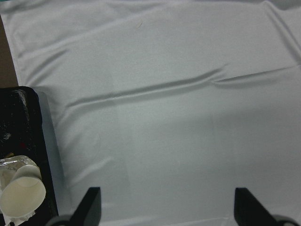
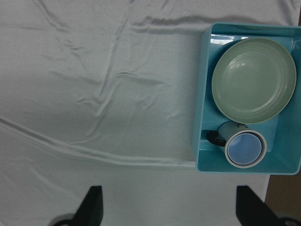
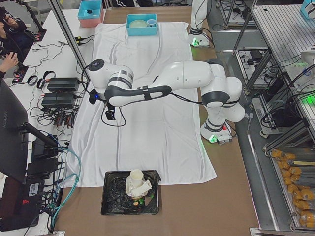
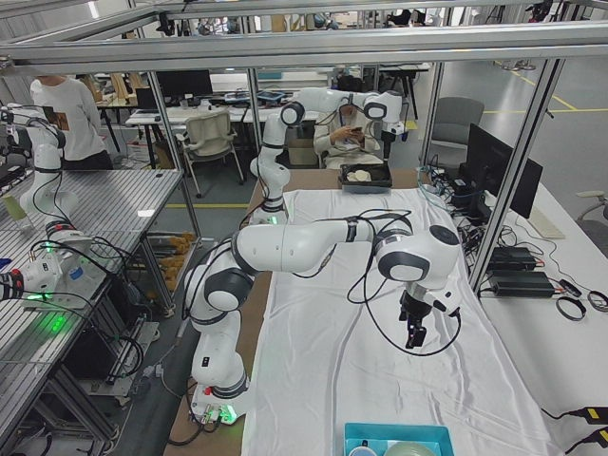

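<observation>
In the camera left view my left gripper (image 3: 110, 112) hangs over the white cloth (image 3: 147, 137), a short way from the black bin (image 3: 110, 196). The left wrist view shows it open and empty, with the bin at the left edge, holding a white paper cup (image 1: 22, 197) and crumpled wrappers. My right gripper (image 4: 415, 332) hangs over the cloth at the other end; the right wrist view shows it open and empty, beside a blue tray (image 2: 203, 94) holding a pale green plate (image 2: 254, 80) and a mug (image 2: 243, 148) with a dark handle.
Cables and a monitor (image 3: 15, 128) crowd the side desk. A metal post rises along that side, and a metal rack (image 3: 280, 39) stands opposite. The middle of the cloth is clear. People sit near the desk.
</observation>
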